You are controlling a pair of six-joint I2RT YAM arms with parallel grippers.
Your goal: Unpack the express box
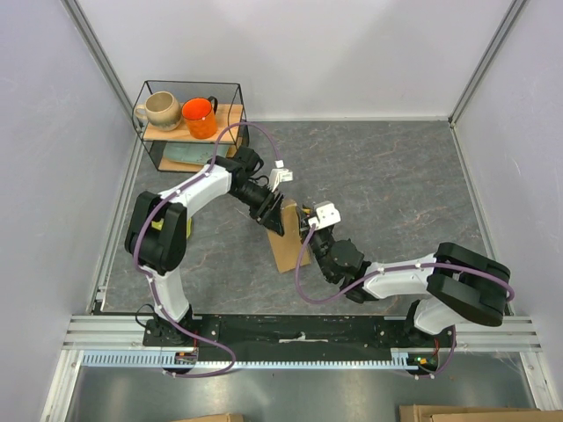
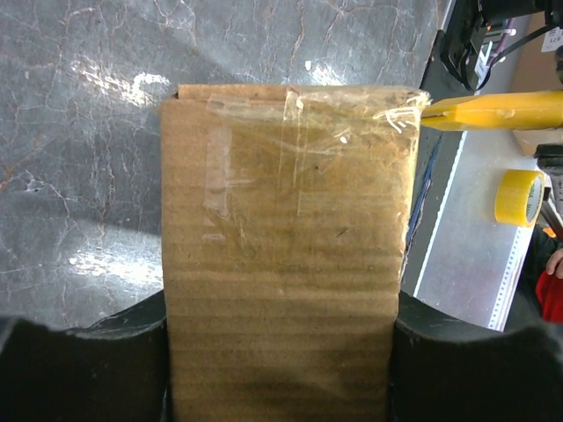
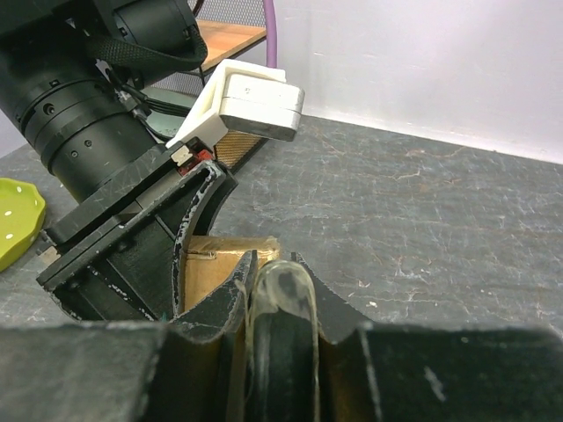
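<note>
A brown cardboard box (image 1: 284, 252) is held up by my left gripper (image 1: 275, 220), its fingers shut on the two sides. In the left wrist view the box (image 2: 281, 220) fills the middle, with clear tape across its far end. My right gripper is shut on a yellow cutter (image 2: 493, 112). The cutter's tip reaches the taped right corner of the box there. Looking from the right wrist, the cutter (image 3: 283, 303) is seen end-on between the fingers, with part of the box (image 3: 215, 268) beyond it. Whether the tape is cut cannot be told.
A wire shelf (image 1: 239, 134) with two mugs (image 1: 201, 117) stands at the back left. Beneath the left arm lies a yellow-green dish (image 3: 18, 220). A yellow tape roll (image 2: 519, 195) is off by the front edge. The right and back of the grey table are bare.
</note>
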